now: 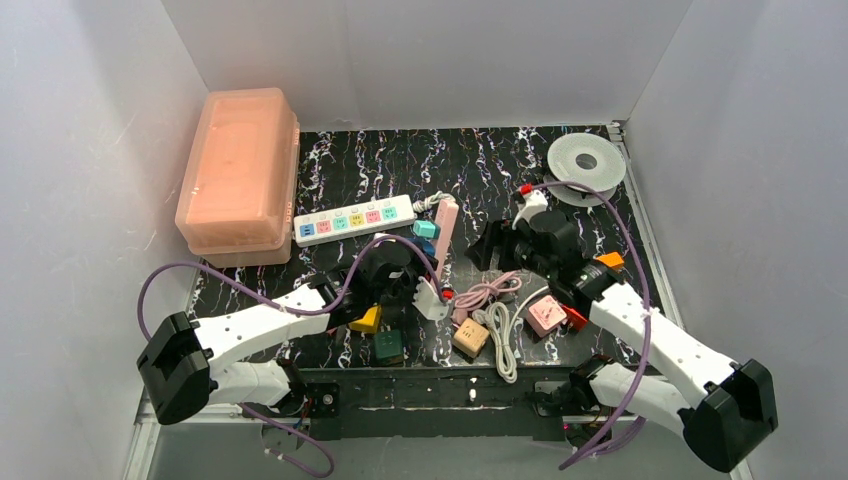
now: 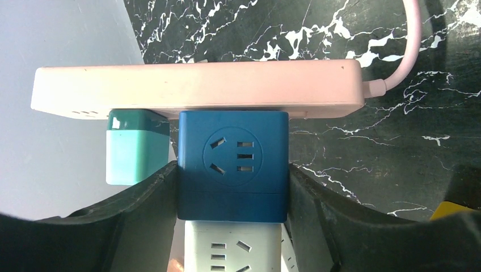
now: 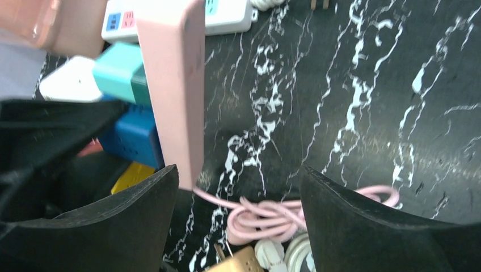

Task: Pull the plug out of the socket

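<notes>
A pink power strip (image 2: 198, 85) with a pink cord stands beside a teal plug block (image 2: 137, 153) and a blue socket block (image 2: 232, 192); a white socket block (image 2: 232, 249) sits below the blue one. My left gripper has its fingers either side of the blue block; whether they grip it firmly is hard to tell. My right gripper stands open, with nothing between its fingers, to the right of the pink strip.
A white multi-socket strip (image 1: 353, 218) lies behind, the lidded peach box (image 1: 236, 170) at left, cable spool (image 1: 585, 165) at back right. Coiled cables (image 1: 500, 335) and adapters crowd the front middle.
</notes>
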